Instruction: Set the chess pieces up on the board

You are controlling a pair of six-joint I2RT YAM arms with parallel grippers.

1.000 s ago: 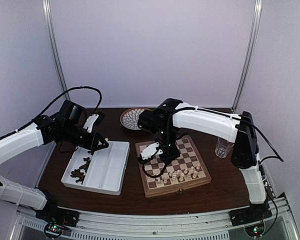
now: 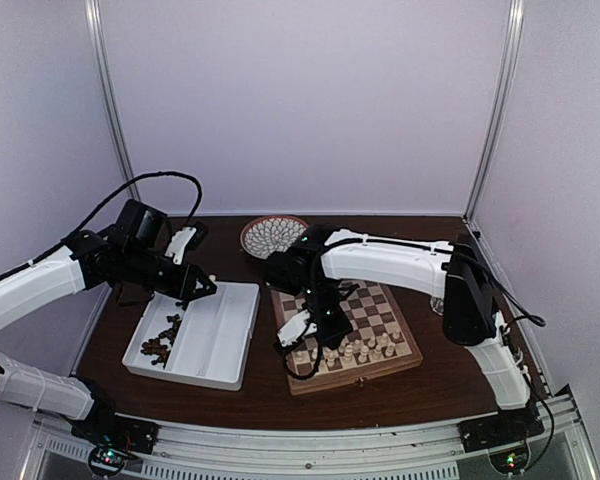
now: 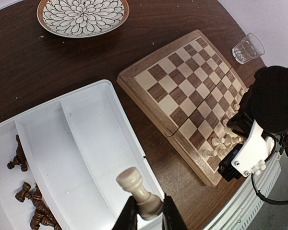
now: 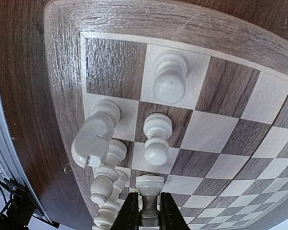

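Note:
My left gripper is shut on a pale chess piece [image 3: 131, 179], held tilted above the white tray [image 3: 89, 143]. Over the near-left part of the chessboard [image 2: 392, 300], my right gripper is shut on another pale piece [image 4: 150, 183]. Whether that piece touches the board cannot be told. Around it on the board stand more pale pieces, among them a pawn [image 4: 157, 139], a piece in the outer row [image 4: 170, 84] and a taller knight-like piece [image 4: 93, 134]. Several dark pieces [image 3: 41, 208] lie loose in the tray's left compartment.
A patterned plate [image 3: 84, 17] lies behind the tray, and a clear glass [image 3: 248, 48] stands past the board's right side. Pale pieces crowd the board's near edge. Its far squares are empty, and so are the tray's other compartments.
My right arm has moved left and toward the board's near-left corner. The left arm has stayed in place above the tray.

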